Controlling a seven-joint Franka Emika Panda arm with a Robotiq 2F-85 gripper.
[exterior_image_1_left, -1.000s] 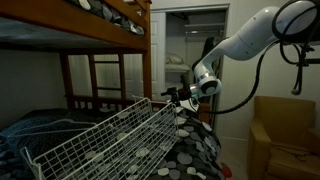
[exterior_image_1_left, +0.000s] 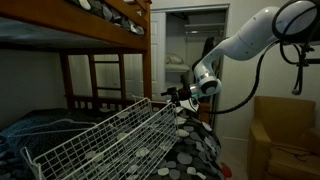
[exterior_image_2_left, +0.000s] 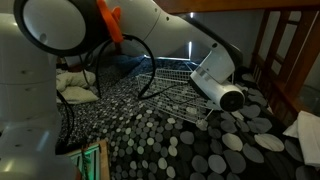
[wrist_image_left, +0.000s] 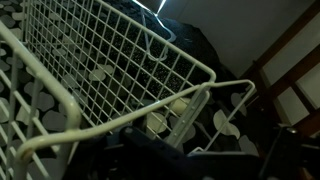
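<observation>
A white wire rack (exterior_image_1_left: 110, 145) with open grid sides stands on the dotted bedding; it fills much of the wrist view, its corner (wrist_image_left: 208, 82) pointing toward my fingers. Seen from the wrist, my gripper is open, its dark fingers apart at the bottom edge with no object clearly held between them. In exterior view 1 the gripper (exterior_image_1_left: 178, 97) is beside the rack's far upper corner; whether it touches the wire cannot be told. The arm's wrist hides the fingers in exterior view 2. A thin white wire loop (wrist_image_left: 155, 38) shows beyond the rack's grid.
Dark bedding with grey and white dots (exterior_image_2_left: 180, 155) spreads beneath the rack. A wooden bunk-bed post (exterior_image_1_left: 147, 60) and ladder (exterior_image_1_left: 107, 75) stand behind. A brown armchair (exterior_image_1_left: 283, 135) is at the right, and a white cloth (exterior_image_2_left: 303, 135) lies at the bed's edge.
</observation>
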